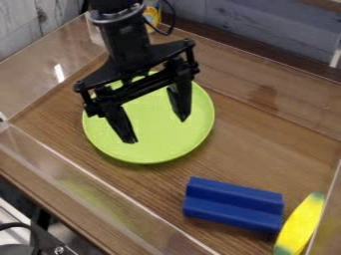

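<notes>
My black gripper hangs open over a round green plate, its two fingers apart with only plate visible between them. A blue block with lengthwise ridges lies on the wooden floor at the lower right. Beside it, at the right edge, is a yellow banana with a greenish tip.
Low clear walls edge the wooden work area. At the top, partly behind the arm, stands a yellow object. The wood to the right of the plate is clear.
</notes>
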